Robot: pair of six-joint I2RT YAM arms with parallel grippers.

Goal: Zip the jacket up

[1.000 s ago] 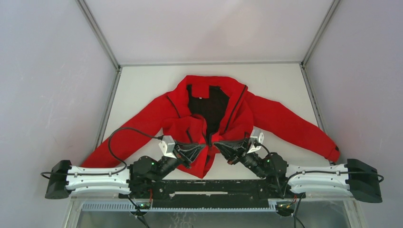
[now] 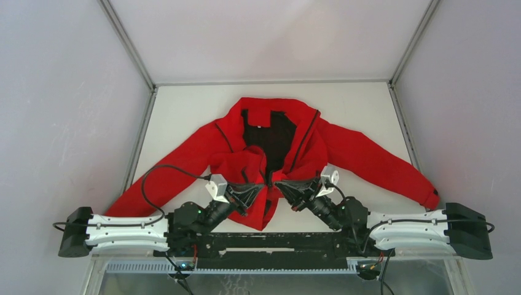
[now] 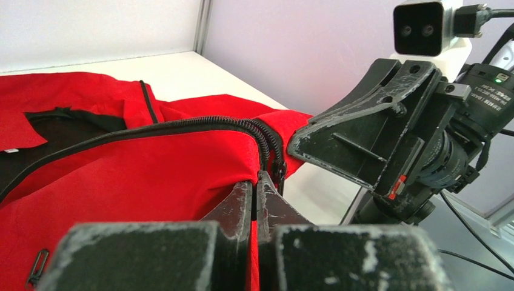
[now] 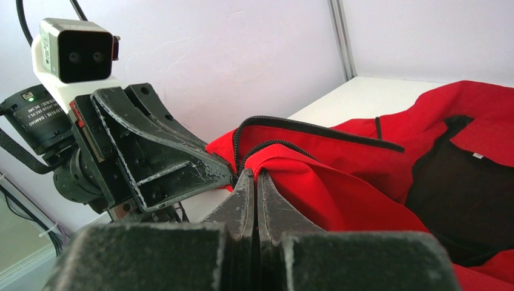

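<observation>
The red jacket (image 2: 246, 112) lies spread on the white table, its front parted over a black lining. Both grippers meet its lower front edges, their tips close together in the top view. In the left wrist view, my left gripper is shut on the red cloth beside the black zipper teeth (image 3: 200, 120). My right gripper is shut on the opposite front edge, where red fabric folds over its tips. The second row of zipper teeth (image 4: 276, 143) bends down behind that fold. Fingers and cloth hide the zipper's lower ends; whether they are joined cannot be told.
The sleeves spread out to both sides, the right one ending at a cuff (image 2: 430, 200). A pocket zipper pull (image 3: 37, 267) hangs on the left front panel. White table (image 2: 184, 107) is bare behind the jacket. Pale walls enclose the space.
Both arms are almost still. Just above the left fingertips, the dark front edge sits slightly further left than before.
</observation>
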